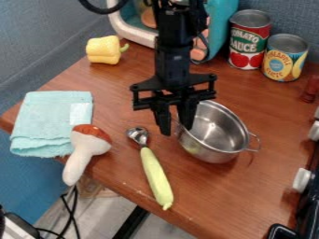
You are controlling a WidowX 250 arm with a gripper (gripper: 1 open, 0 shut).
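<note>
My black gripper hangs over the left rim of a steel pot, its fingers apart with nothing visible between them. A metal scoop with a yellow handle lies on the table in front and left of the pot, with its bowl at the back end. A white and orange mushroom toy lies further left, near a folded light-blue towel.
A yellow object sits at the back left. Two cans, tomato and a yellow one, stand at the back right before a teal toy. A black appliance lines the right edge of the wooden table.
</note>
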